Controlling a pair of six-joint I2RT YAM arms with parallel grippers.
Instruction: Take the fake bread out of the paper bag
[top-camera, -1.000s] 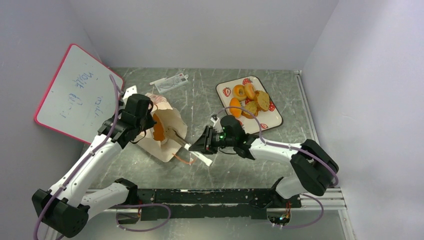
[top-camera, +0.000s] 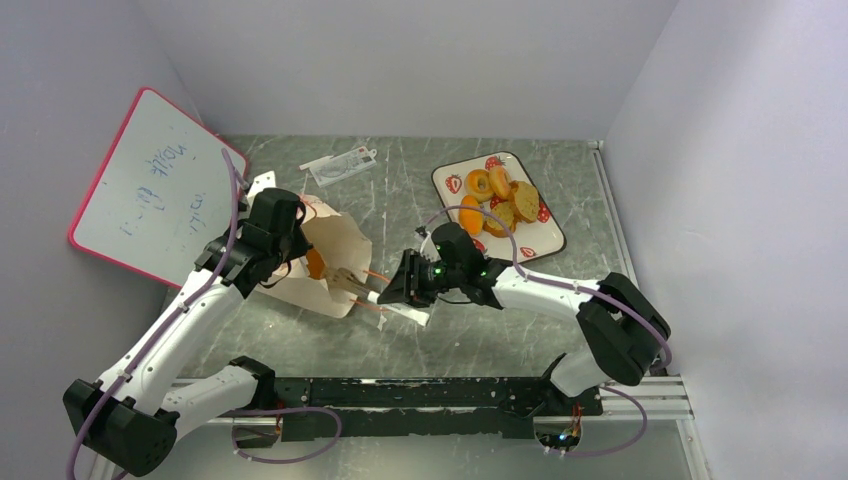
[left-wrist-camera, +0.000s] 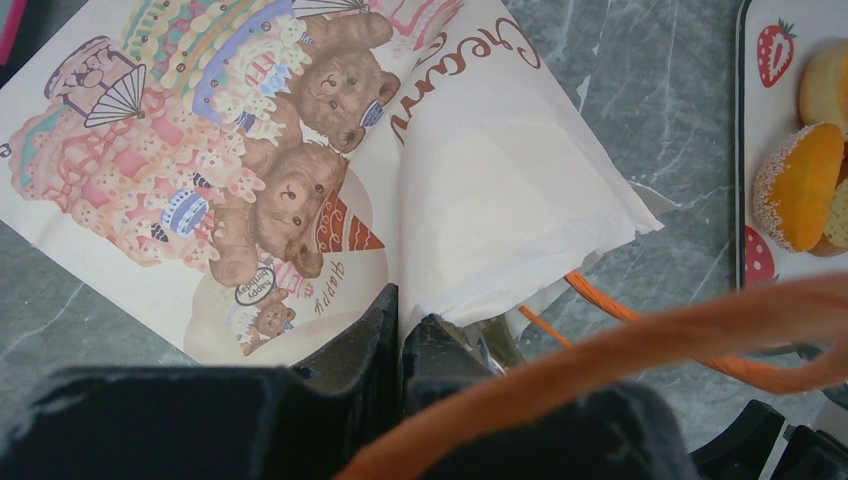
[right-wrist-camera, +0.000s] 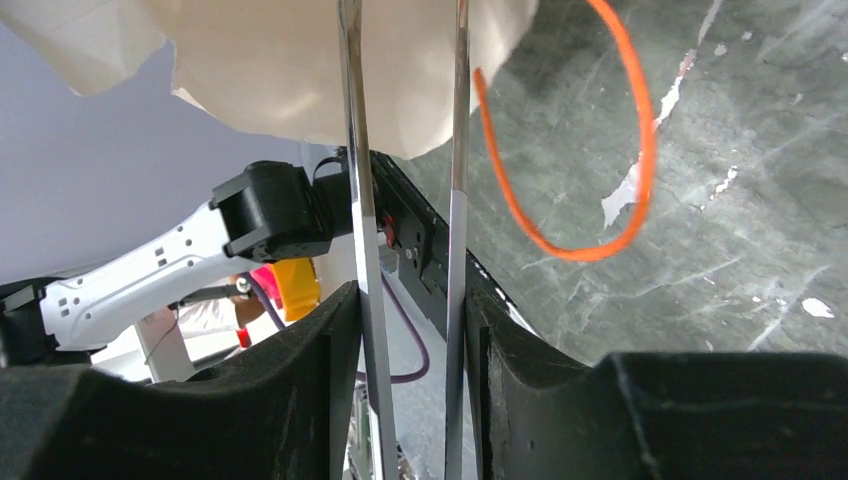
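The paper bag (top-camera: 340, 240) lies on its side at the left, its printed face (left-wrist-camera: 250, 170) seen from above in the left wrist view. My left gripper is shut on the bag's upper rim. My right gripper holds long metal tongs reaching into the bag's mouth from the right, a gap between their arms; their tips are out of frame in the right wrist view. An orange piece (top-camera: 315, 262), perhaps bread, shows inside the bag; whether the tongs touch it I cannot tell. Orange handles (right-wrist-camera: 625, 200) hang at the opening.
A tray (top-camera: 448, 182) of fake bread stands at the back right. A whiteboard (top-camera: 150, 190) leans at the left. A flat clear item (top-camera: 343, 165) lies behind the bag. The front and centre of the marble table are mostly clear.
The bag's open side has shifted slightly, showing less orange inside. My right gripper has edged a little upward in the top view, the tongs still in the mouth. The left arm has barely moved.
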